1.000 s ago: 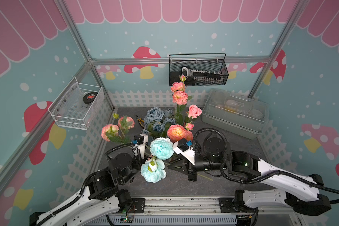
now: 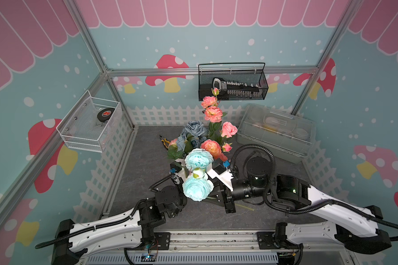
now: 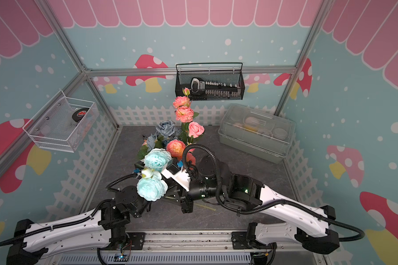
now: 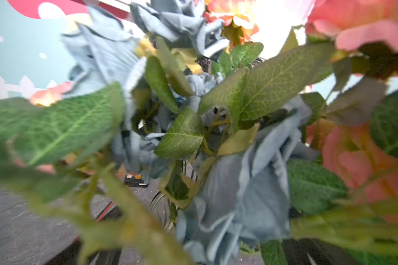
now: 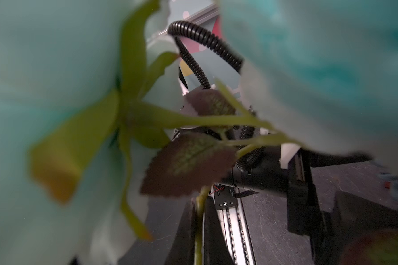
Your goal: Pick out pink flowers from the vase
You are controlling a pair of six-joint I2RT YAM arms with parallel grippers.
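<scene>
Coral-pink flowers [image 2: 213, 114] stand tall at the middle, a pink rose [image 3: 196, 129] among them, with grey-blue roses [image 2: 194, 129] beside them. My left gripper is among the blooms; in the left wrist view grey-blue petals [image 4: 243, 194], leaves and stems cover most of it, and its fingers are hard to make out. My right gripper is shut on a thin green stem, with pale turquoise blooms [image 5: 318, 75] filling its view; from above, these blooms [image 2: 198, 189] hang in front of both grippers. The vase is largely hidden.
A clear lidded box [image 2: 274, 132] sits at the back right. A black mesh basket [image 2: 233, 95] hangs on the back wall, a white wire basket [image 2: 81, 132] on the left wall. Bare tabletop [image 2: 132, 176] shows at the left.
My left arm has moved right into the bouquet, and the pink blooms that stood out at the left are now mostly hidden there. The turquoise blooms have shifted up, with the right arm.
</scene>
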